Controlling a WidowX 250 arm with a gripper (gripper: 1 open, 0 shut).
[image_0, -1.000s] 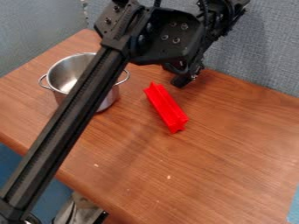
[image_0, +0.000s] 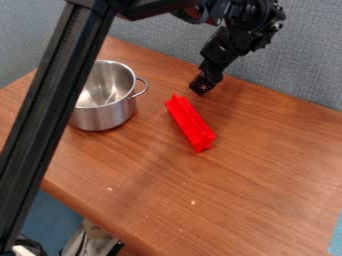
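A red elongated block (image_0: 190, 124) lies on the wooden table (image_0: 254, 180), right of a steel pot (image_0: 102, 112). My black gripper (image_0: 202, 83) hangs just above and behind the block, near the back of the table, apart from it. Whether its fingers are open or shut is too small and dark to tell. The pot's left part is behind the black arm beam.
The table's right and front are clear. A grey fabric partition (image_0: 294, 60) stands along the back. The black beam crosses the left side diagonally, with cables at the lower left.
The arm has moved up and left, uncovering more of the back of the table and the pot's top. The gripper sits slightly left of before. The block and pot have not moved.
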